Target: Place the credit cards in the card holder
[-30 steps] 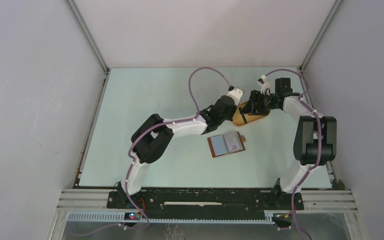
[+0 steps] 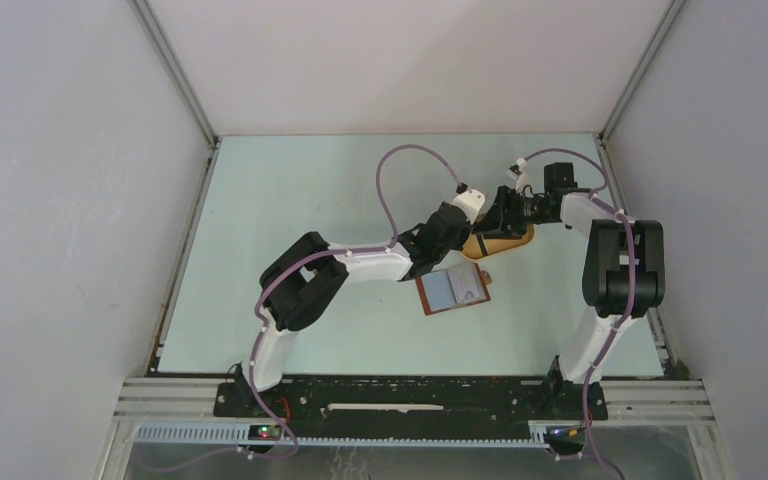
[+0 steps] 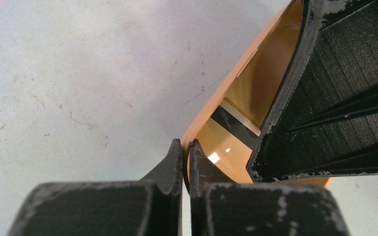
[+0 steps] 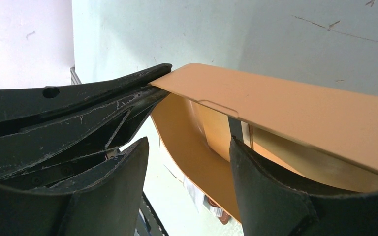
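A tan, wide-mouthed pouch-like holder is held at the table's right side. Inside it shows a card with a dark stripe. In the left wrist view, my left gripper is shut on the pouch's thin edge at one end of the mouth. My right gripper is part open. One of its fingers reaches into the mouth near the striped card, while the other appears outside the near wall. No card is visibly clamped by it. How deep the card sits is hidden.
An open brown wallet, with pale blue and white inside faces, lies on the table just nearer than the pouch. Free room covers the white table's left half and its front.
Over the last second both grippers and the pouch have shifted slightly toward the robot, the right arm also a little leftward. The wallet has stayed put.
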